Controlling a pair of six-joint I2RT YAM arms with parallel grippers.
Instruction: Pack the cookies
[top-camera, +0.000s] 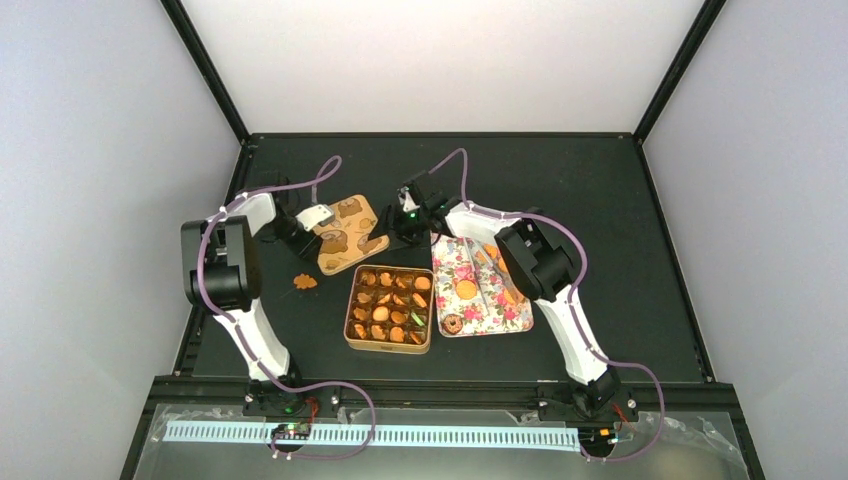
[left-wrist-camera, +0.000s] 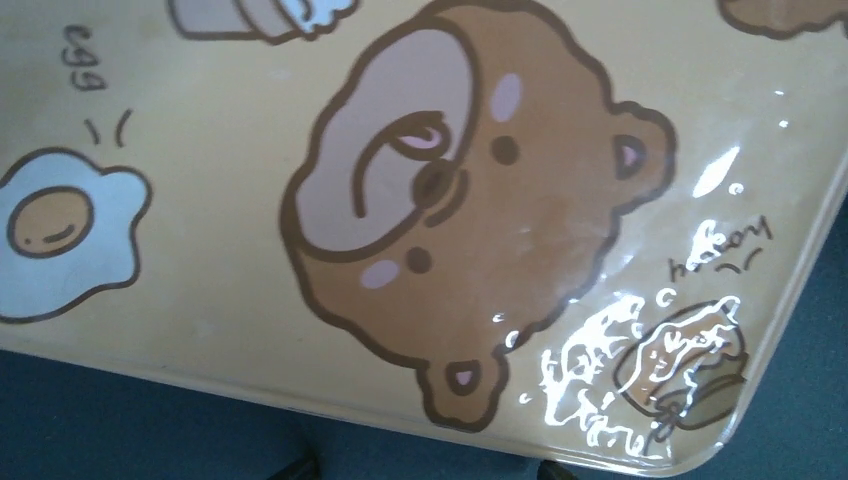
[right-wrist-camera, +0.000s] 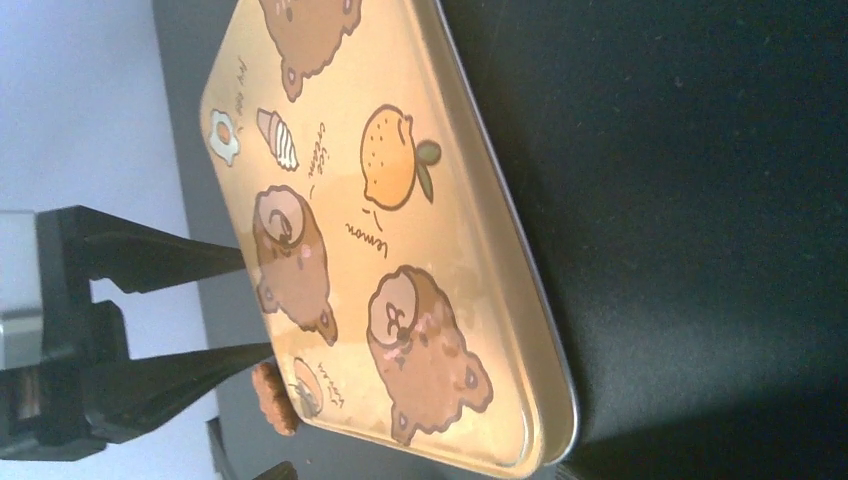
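The tan tin lid with bear drawings lies between my two grippers, left of the table's middle; I cannot tell whether it is raised slightly. At its left edge is my left gripper, its black fingers standing apart with their tips against or just beside the rim. My right gripper is by the lid's right corner, its fingertips apart at the bottom of the right wrist view, near the lid's corner. Below sits the open tin, its compartments full of cookies. A leaf-shaped brown cookie lies loose on the table.
A floral tray right of the tin carries several cookies, including a ring-shaped one; the right arm partly covers it. Free black table spreads along the back and right.
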